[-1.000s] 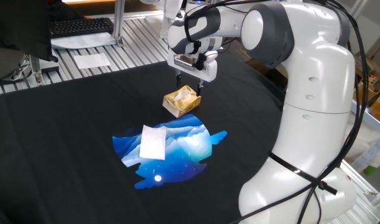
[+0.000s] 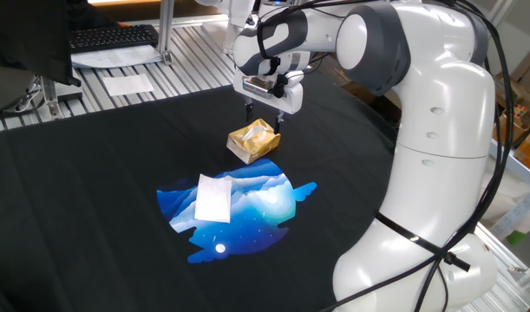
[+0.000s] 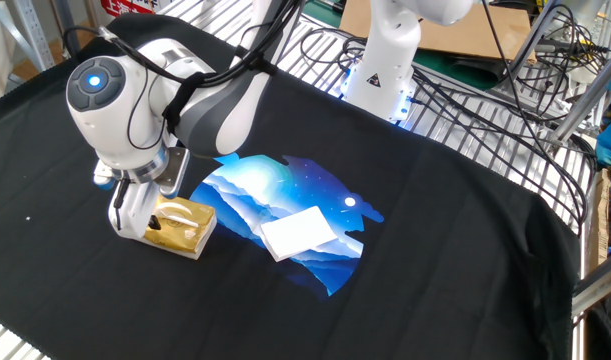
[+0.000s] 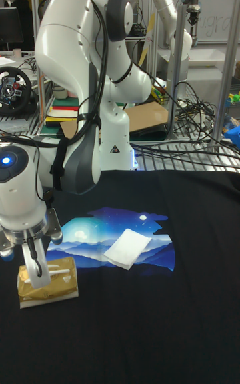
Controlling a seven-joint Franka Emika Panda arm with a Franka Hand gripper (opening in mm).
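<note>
A gold-and-white tissue pack [image 2: 254,140] lies on the black cloth, with a white tissue [image 2: 255,133] showing at its top opening. My gripper [image 2: 264,120] is right over the pack's far side, pointing down, its two dark fingers spread apart in exterior view 1. Nothing shows held between them; whether a fingertip touches the pack I cannot tell. A folded white tissue [image 3: 297,233] rests flat on the blue mountain-and-moon picture [image 3: 250,180], beside the pack. In exterior view 3 the gripper hides part of the gold pack [image 4: 64,286].
Around the picture the black cloth [image 2: 82,208] is bare, with broad free room. A keyboard [image 2: 114,37] and a paper sheet [image 2: 127,84] lie beyond the cloth on the slatted table. Loose cables [image 3: 465,100] run near my own arm's white base [image 3: 380,85].
</note>
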